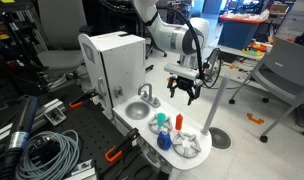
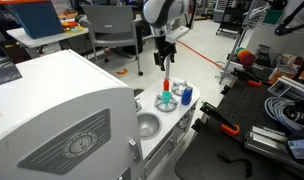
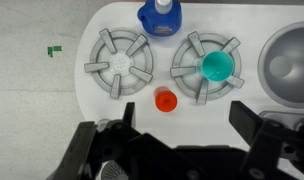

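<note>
My gripper is open above the white counter, its dark fingers wide apart with nothing between them. In exterior view 1 the gripper (image 1: 184, 93) hangs well above the counter top. An orange-red bottle (image 1: 179, 122) stands on the counter; from above, the bottle's round top (image 3: 166, 100) shows just ahead of the gap between the fingers. A teal cup (image 3: 217, 66) rests on one round burner grate, and a blue bottle (image 3: 160, 15) stands by the counter's edge. The same bottle (image 2: 187, 96) and cup (image 2: 166, 97) appear in exterior view 2.
The sink (image 1: 138, 110) with its tap lies beside the burners. A white cabinet (image 1: 114, 62) rises at the counter's end, and a thin upright post (image 1: 217, 105) stands on the other side. An empty burner grate (image 3: 118, 62) is near the blue bottle.
</note>
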